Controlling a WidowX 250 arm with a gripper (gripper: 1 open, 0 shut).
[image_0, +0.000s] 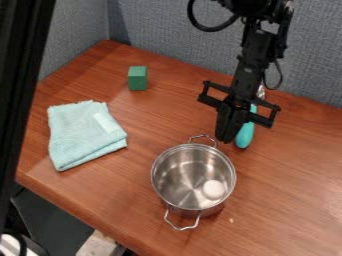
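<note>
My black gripper (230, 128) hangs low over the right side of the wooden table, just behind the steel pot. A teal elongated object (245, 137) lies at the gripper, partly hidden behind it; I cannot tell whether the fingers hold it. The steel pot (178, 190) stands in the front middle with a small white round item (214, 189) inside.
A folded light-blue cloth (83, 135) lies on the left. A green block (138, 78) stands at the back left. The wooden table (287, 190) is otherwise bare at the right. A grey padded wall borders the back.
</note>
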